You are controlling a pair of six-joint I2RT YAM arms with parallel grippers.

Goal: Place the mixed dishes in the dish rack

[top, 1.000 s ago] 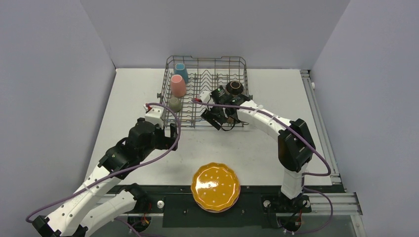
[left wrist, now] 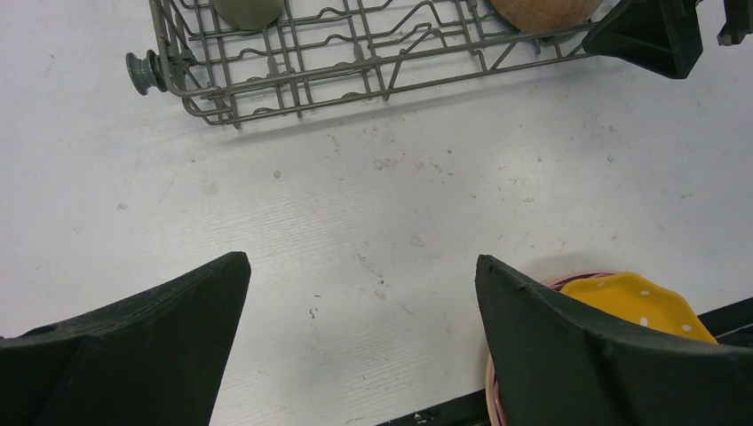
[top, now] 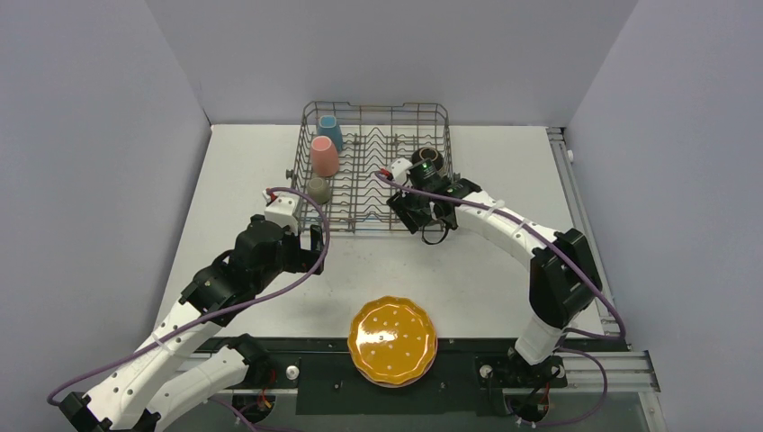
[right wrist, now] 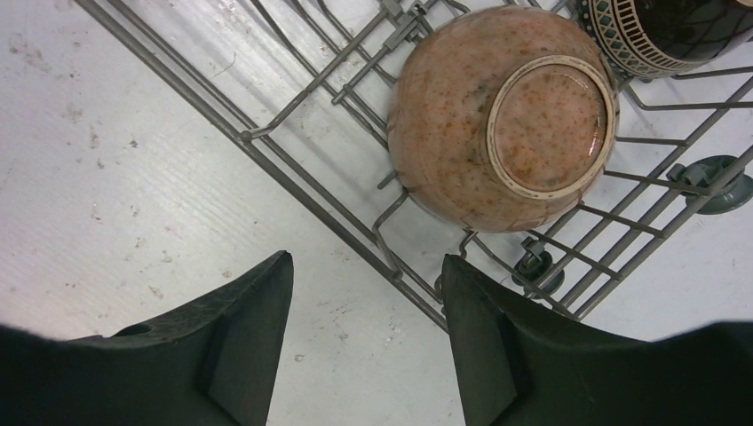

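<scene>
Upside down in the rack's front right corner lies a speckled brown bowl (right wrist: pixel 444 133), with a dark patterned bowl (right wrist: pixel 639 44) beside it. My right gripper hangs by the front rail, its fingers parted and clear of the brown bowl. Over the counter at the rack's front left, my left gripper is open and empty. The wire dish rack (top: pixel 373 222) also holds a blue cup (top: pixel 330 132), a pink cup (top: pixel 324 157) and a grey-green cup (top: pixel 318 190) along its left side. A yellow scalloped plate (top: pixel 393 342) rests atop a stack at the counter's front edge.
Bare counter (top: pixel 360 270) stretches between the rack and the plates. The rack's middle tines (top: pixel 378 148) stand free of dishes. Grey walls close in the back and both sides.
My right gripper has shifted right and slightly up, with its arm swinging to the right. My left arm and the dishes look unmoved.
</scene>
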